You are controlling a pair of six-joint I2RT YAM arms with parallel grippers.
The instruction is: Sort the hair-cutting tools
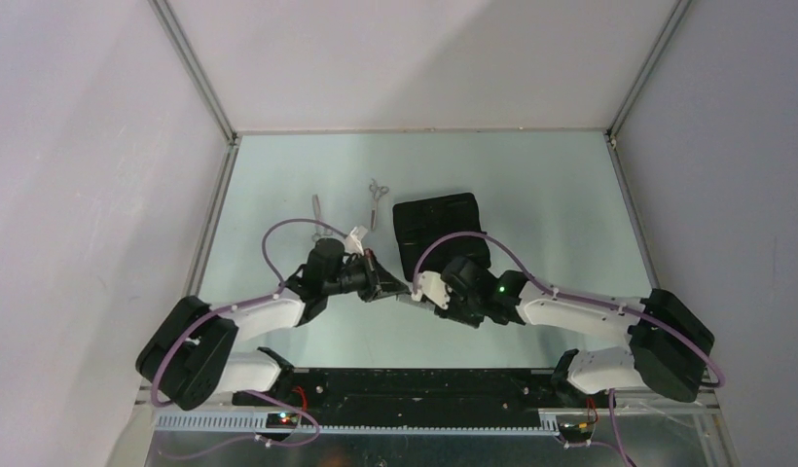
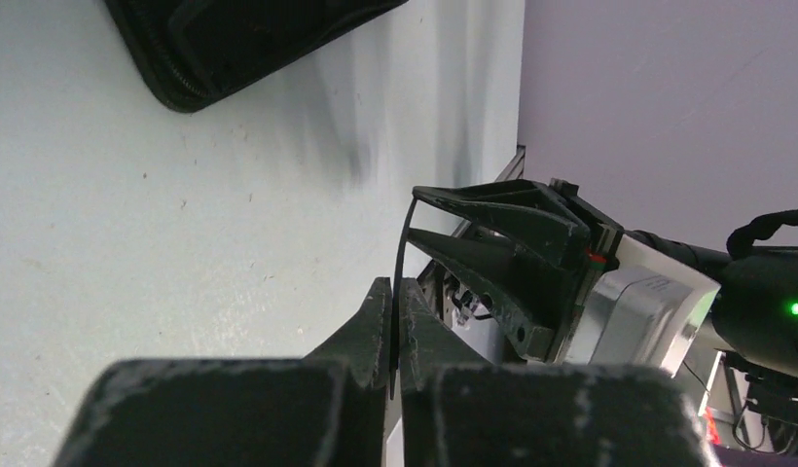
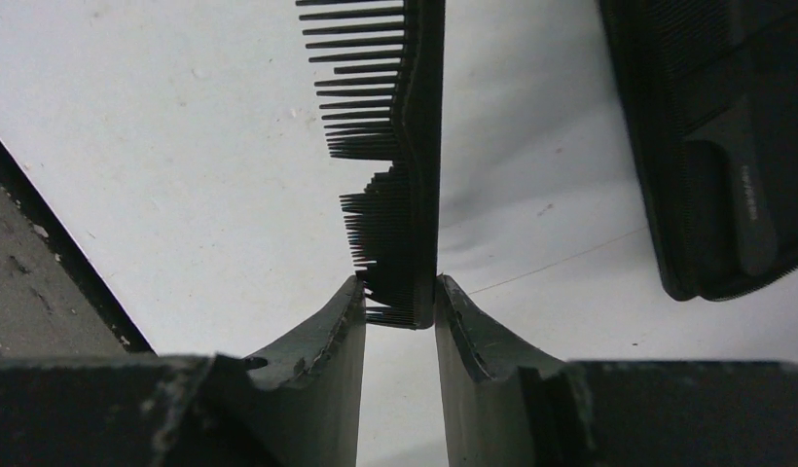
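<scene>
A black comb (image 3: 424, 146) with coarse and fine teeth spans the gap between my two grippers, above the table. My right gripper is shut on its fine-toothed end. In the left wrist view the comb (image 2: 400, 255) shows edge-on, and my left gripper is shut on its other end. The black zip case (image 1: 439, 216) lies open on the table behind the grippers; a dark tool (image 3: 745, 185) sits in one of its pockets. Silver scissors (image 1: 378, 199) lie left of the case. A second pair of scissors (image 1: 317, 209) lies farther left, partly behind the left arm's cable.
White table (image 1: 541, 185) is clear to the right of the case and behind it. Purple cables (image 1: 546, 284) loop over both arms. The table's front edge (image 3: 69, 263) runs close by the right gripper.
</scene>
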